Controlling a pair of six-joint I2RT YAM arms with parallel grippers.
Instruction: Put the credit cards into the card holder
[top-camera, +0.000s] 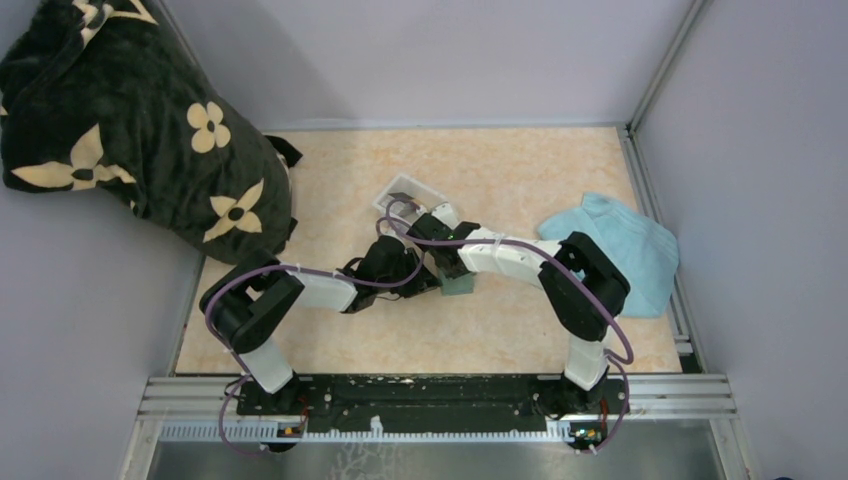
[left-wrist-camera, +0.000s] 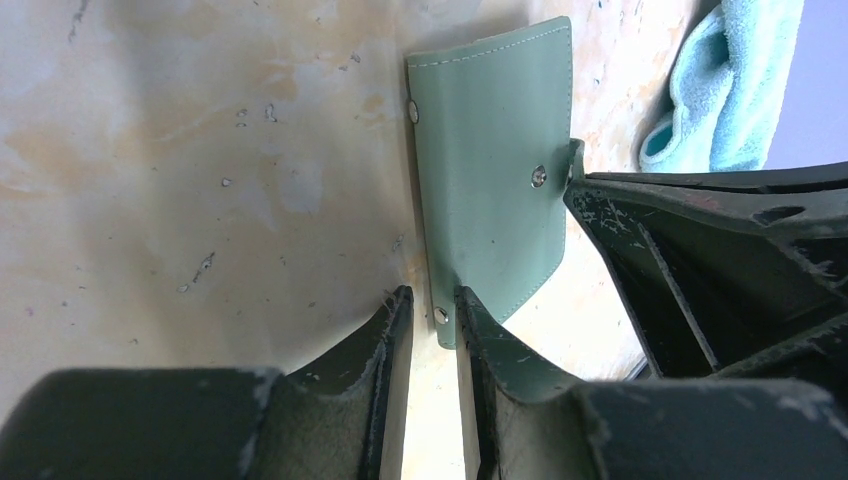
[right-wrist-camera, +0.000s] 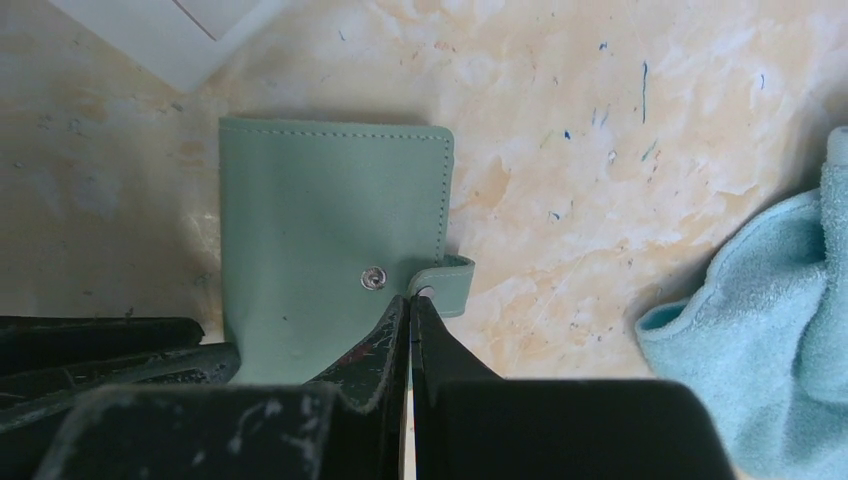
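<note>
A green card holder with stitched edges and metal snaps lies flat on the table, partly under the arms in the top view. My right gripper is shut at the small strap with a snap on the holder's right edge; I cannot see anything clearly between its fingertips. My left gripper stands open a little at the near end of the holder, with nothing seen gripped. A white tray behind the grippers holds small flat items, partly hidden; whether they are cards I cannot tell.
A light blue cloth lies on the right of the table. A large dark floral cushion leans at the back left. The table is clear at the back right and along the front.
</note>
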